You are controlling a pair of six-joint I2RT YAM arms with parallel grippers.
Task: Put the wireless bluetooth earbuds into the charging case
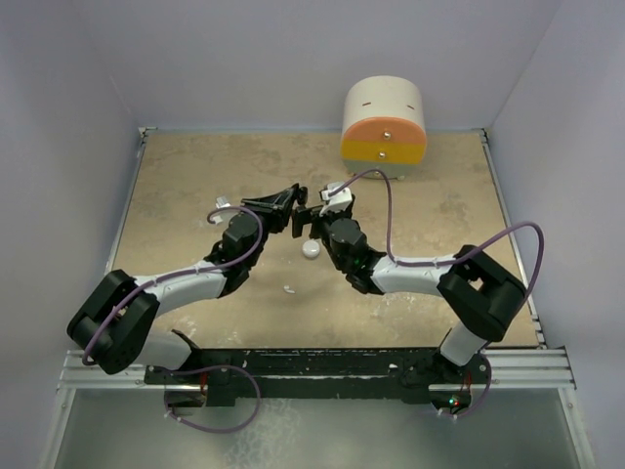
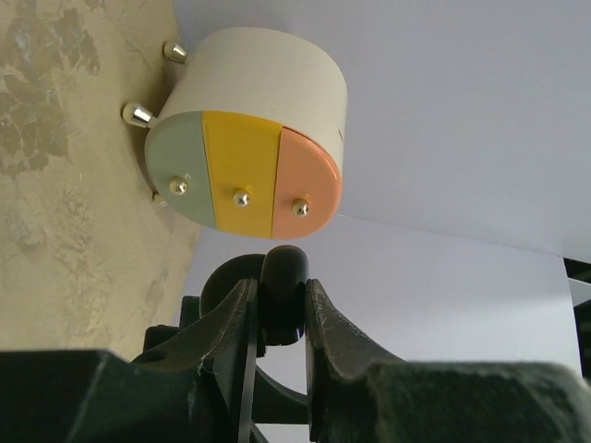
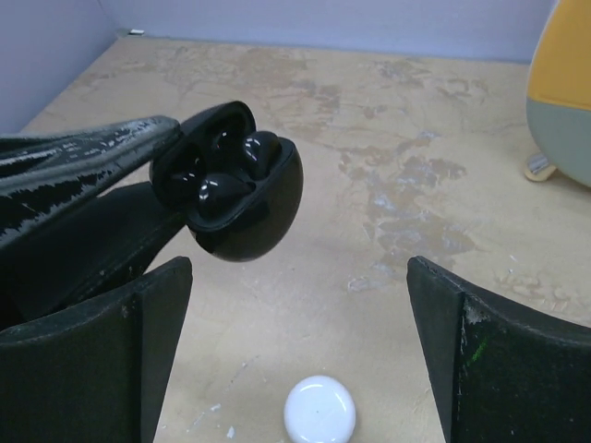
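Observation:
My left gripper is shut on the small black charging case, holding it above the table. Seen from the right wrist, the case has its lid up and its dark hollows face that camera; no white earbud shows inside. My right gripper is open, with nothing between its fingers, close beside the case. On the table in the top view lies one white earbud, nearer the front than both grippers. Another earbud is hidden now, probably beneath the right gripper.
A round white disc lies on the table just below the grippers. At the back stands a cream cabinet with orange and yellow drawer fronts. Bare table extends on both sides. The two grippers are very close together.

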